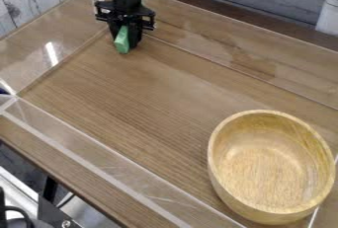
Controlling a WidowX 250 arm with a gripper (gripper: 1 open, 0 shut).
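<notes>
The black robot arm stands at the back left of the wooden table (145,104). Its gripper (123,33) points down and is shut on a small green object (122,40), which hangs at or just over the tabletop; whether it touches the wood cannot be told. The fingers are small and dark, partly merged with the arm behind them.
A large pale wooden bowl (270,168) sits at the front right. A white cylinder (329,15) stands at the back right edge. Grey plank walls line the back. The middle of the table is clear, with strips of clear tape along the left and front.
</notes>
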